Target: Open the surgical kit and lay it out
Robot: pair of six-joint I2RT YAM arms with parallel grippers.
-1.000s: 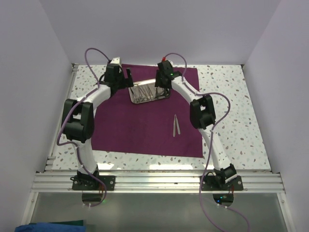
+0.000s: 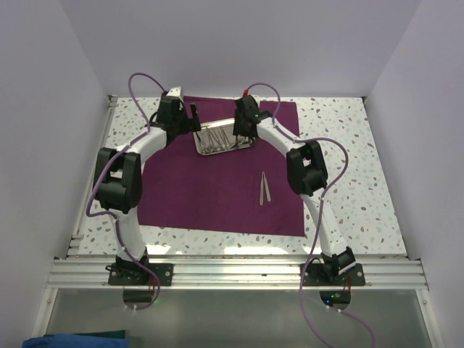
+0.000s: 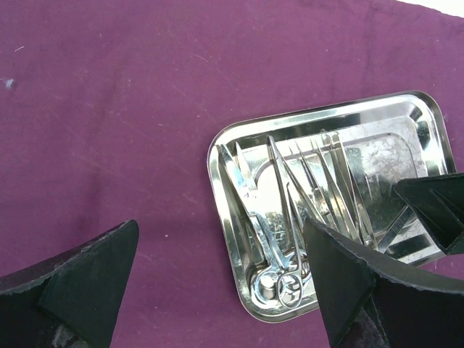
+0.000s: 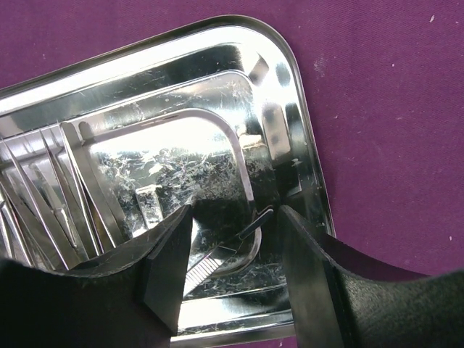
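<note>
A steel tray holds scissors and several slim instruments, bunched toward its left side. My left gripper stands open at the tray's left, nothing between its fingers. My right gripper is over the tray's right end, part open, around the tip of a slim instrument with a ridged handle; whether it touches it I cannot tell. Two slim instruments lie apart on the purple cloth, in front of the tray to the right.
The cloth's front left and middle are clear. Speckled table shows round the cloth, with pale walls at the sides and back. A blue item lies at the bottom left, off the table.
My right arm has shifted very slightly toward the front over the last second. The left arm and the instruments show no visible change.
</note>
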